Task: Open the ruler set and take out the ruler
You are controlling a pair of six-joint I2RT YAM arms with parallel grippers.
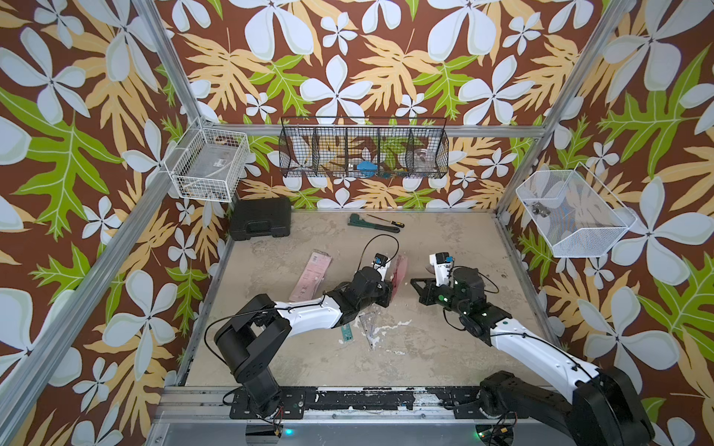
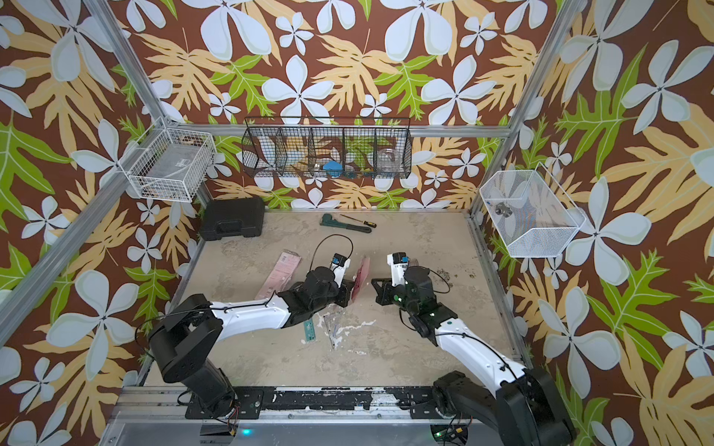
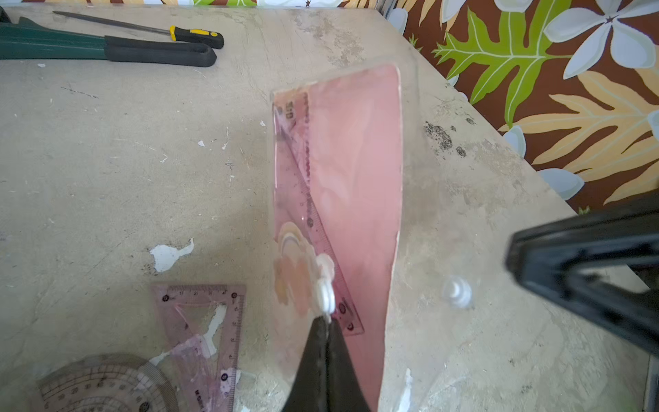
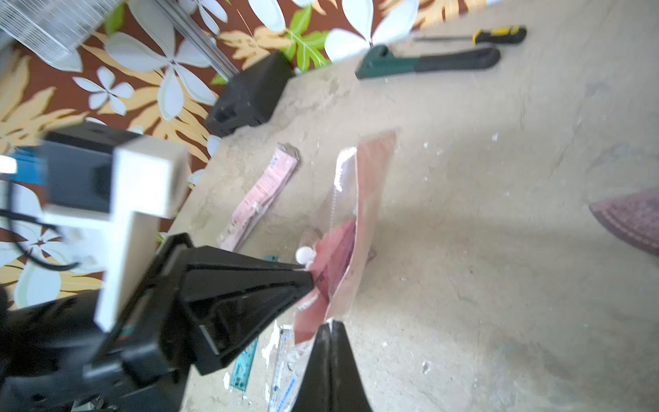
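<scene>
A pink ruler set pouch [image 3: 360,151] with a clear cover stands nearly upright in the left wrist view. Through its cover shows a translucent ruler [image 3: 312,226] slanting downward. My left gripper is shut on the pouch's near side, beside a white snap. In the right wrist view the pouch [image 4: 363,206] bulges a little, its clear cover facing left. My right gripper is shut, nothing seen between its fingers. From above, a small gap separates my right gripper [image 1: 416,282] from the pouch [image 1: 400,276].
On the table lie a clear triangle [image 3: 199,336], a protractor [image 3: 103,384] and a teal ruler [image 4: 243,364]. Another pink packet [image 1: 311,275] rests farther left. A green-handled tool [image 1: 372,223], a screwdriver [image 1: 386,220] and a black case [image 1: 260,217] sit at the back.
</scene>
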